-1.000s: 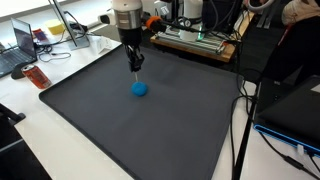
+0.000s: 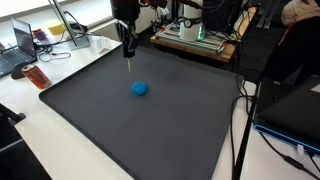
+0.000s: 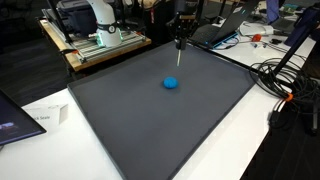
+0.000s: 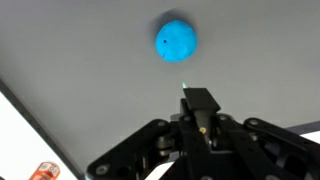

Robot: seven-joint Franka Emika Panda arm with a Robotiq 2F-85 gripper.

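A round blue object (image 2: 139, 89) rests on the dark grey board (image 2: 120, 115); it also shows in exterior view 2 as a blue lump (image 3: 170, 83) and from above in the wrist view as a blue disc (image 4: 176, 41). My gripper (image 2: 129, 56) hangs over the board beyond the blue object, apart from it. Its fingers are shut on a thin pale stick (image 2: 129, 67) pointing downward. In the wrist view only the stick's greenish tip (image 4: 184, 86) shows past the fingers (image 4: 200, 100). The stick's lower end is clear of the blue object.
An orange-red can (image 2: 37, 77) stands by the board's left corner. Black cables lie along the board's right side. A wooden tray with items (image 3: 105, 44) is at the back left in exterior view 2. Most of the board is bare.
The gripper and stick have risen and drawn back slightly to the left, away from the blue object. The blue object has stayed in place.
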